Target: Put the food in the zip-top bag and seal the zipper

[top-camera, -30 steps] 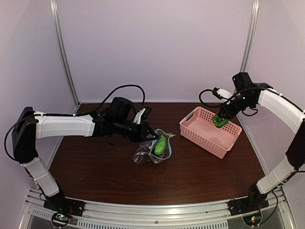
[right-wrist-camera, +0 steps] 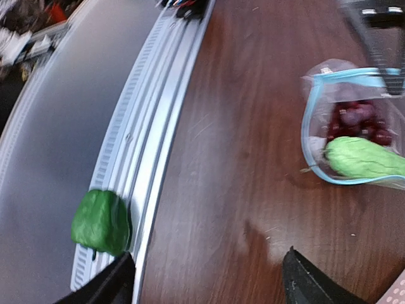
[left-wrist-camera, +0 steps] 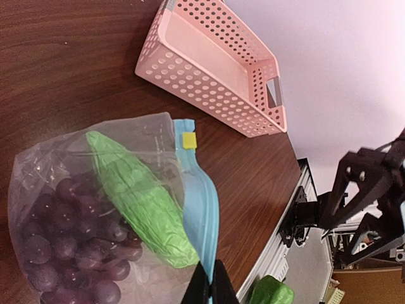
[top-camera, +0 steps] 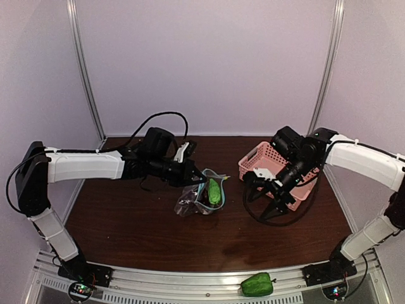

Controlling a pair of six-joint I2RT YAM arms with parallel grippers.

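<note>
The clear zip bag with a blue zipper rim lies on the table, mouth gaping toward the front right. Inside it are dark grapes and a pale green vegetable. My left gripper is shut on the blue rim at one side of the mouth. A green bell pepper is at the front metal rail, outside the bag and apart from both grippers. My right gripper stands open above the table right of the bag, nothing between its fingers; the pepper appears beyond its left finger.
A pink basket, with no food visible in it, stands at the back right, partly behind the right arm in the top view. The metal rail runs along the table's front edge. Bare wood lies left and in front of the bag.
The pepper moved from my right gripper over the basket to the front rail. My right arm swung forward and its fingers spread. My left gripper stayed almost still.
</note>
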